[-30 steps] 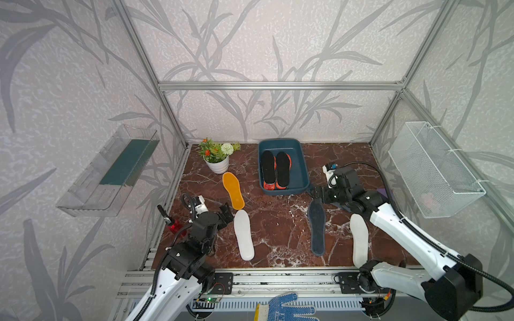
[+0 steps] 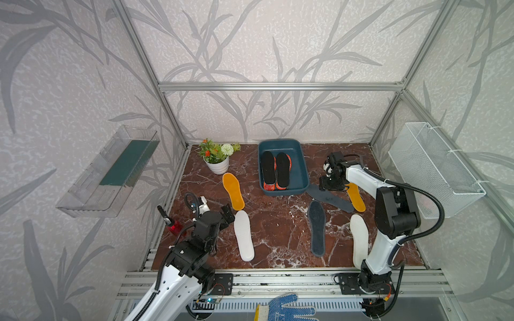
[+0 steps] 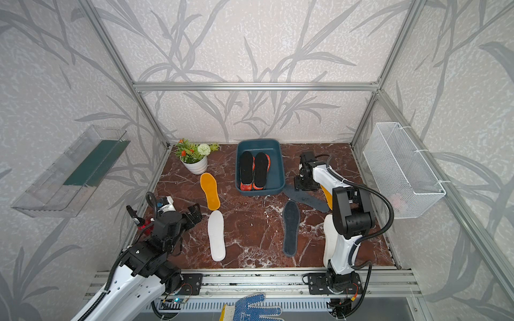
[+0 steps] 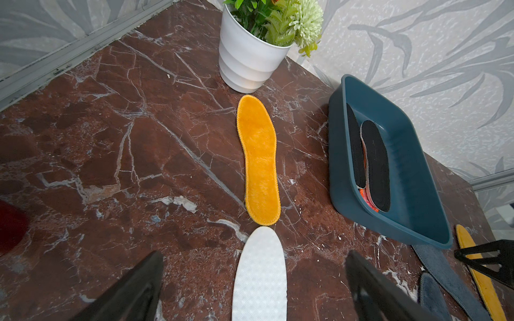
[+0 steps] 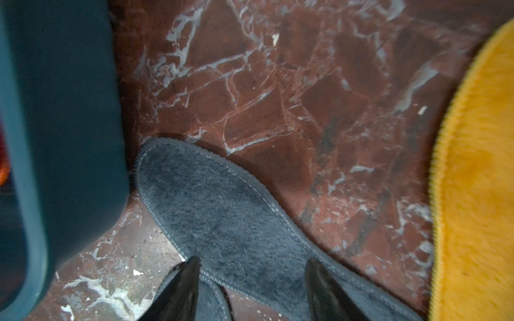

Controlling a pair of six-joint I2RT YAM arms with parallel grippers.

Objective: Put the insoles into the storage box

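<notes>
The teal storage box [image 2: 297, 165] holds two black-and-red insoles [image 2: 267, 168]. Loose on the table lie a yellow insole [image 2: 233, 190] and white insole [image 2: 243, 235] at left, and a grey insole [image 2: 317, 227], a second grey insole [image 5: 225, 214], a yellow insole [image 5: 476, 182] and a white insole [image 2: 358, 240] at right. My left gripper is open above the left white insole, empty. My right gripper is low over the grey insole beside the box's corner, its blurred fingers apart with nothing visibly held.
A flower pot [image 2: 218, 164] stands at back left, with a red object [image 2: 174, 227] at the left edge. Wire baskets [image 2: 436, 171] hang on both side walls. The table's centre front is clear.
My right arm has swung round, its gripper moving down, back and to the right, to just above the grey insole by the box's corner. My left arm is almost unchanged.
</notes>
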